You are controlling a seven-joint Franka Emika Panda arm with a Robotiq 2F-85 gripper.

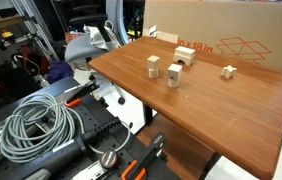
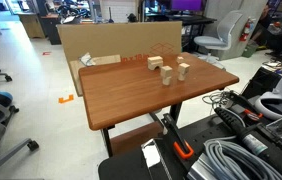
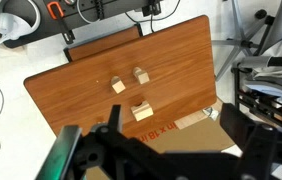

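Several small pale wooden pieces stand apart on a brown table [image 1: 226, 110]. Two are upright blocks: one on the left [image 1: 153, 67] and one nearer the front [image 1: 174, 75]. Behind them lies a wider pale block [image 1: 184, 54], and a small knobbly piece [image 1: 228, 71] sits off to the right. From above, the wrist view shows the two small blocks [image 3: 118, 85] [image 3: 141, 75] and the wider block [image 3: 141, 110]. My gripper is open high over the table, its dark fingers wide apart with nothing between them. Neither exterior view clearly shows the gripper.
A tall cardboard sheet [image 1: 226, 32] stands along the table's back edge. Coiled grey hose [image 1: 36, 128] and dark equipment sit off the table at the front left. Much of the tabletop around the pieces is bare.
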